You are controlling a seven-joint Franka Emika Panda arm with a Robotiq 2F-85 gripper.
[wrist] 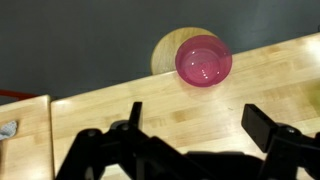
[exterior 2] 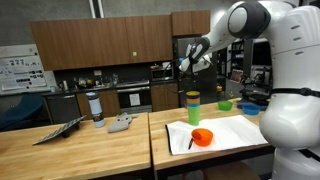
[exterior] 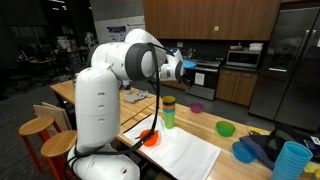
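High above the table hangs my gripper, its two dark fingers wide apart in the wrist view with nothing between them. Ahead of it, near the table's far edge, lies a pink bowl (wrist: 203, 61); in exterior view 1 the same pink bowl (exterior: 196, 108) is well below the arm. A stack of coloured cups (exterior: 169, 112), green at the bottom, stands nearer the arm's base. The orange bowl (exterior 2: 202, 137) rests on the white sheet (exterior 2: 235, 132). Green (exterior: 226, 129) and blue (exterior: 244, 152) bowls sit farther along the table.
A light-blue container (exterior: 291, 161) stands at the table's near right, beside a dark cloth-like item (exterior: 270, 145). A round wooden stool top (wrist: 176, 50) shows beyond the table edge, partly behind the pink bowl. Much of the white sheet is bare.
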